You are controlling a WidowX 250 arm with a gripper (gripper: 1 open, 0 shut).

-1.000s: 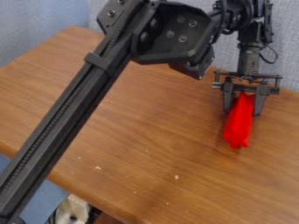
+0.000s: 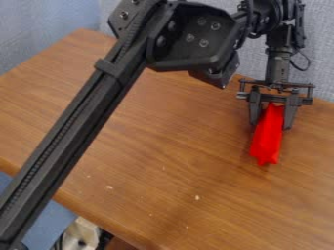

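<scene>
My gripper (image 2: 271,109) points down at the right of the camera view, shut on a red object (image 2: 268,139), long and soft-looking, which slants down toward the front from between the fingers. Its lower end is on or just above the wooden table (image 2: 156,176); I cannot tell which. The object's upper end is partly hidden by the gripper.
The black arm (image 2: 92,117) crosses the left and top of the view. The middle and lower right of the table are clear. The table's left front edge drops to a lower area with small clutter, and grey padded walls stand behind.
</scene>
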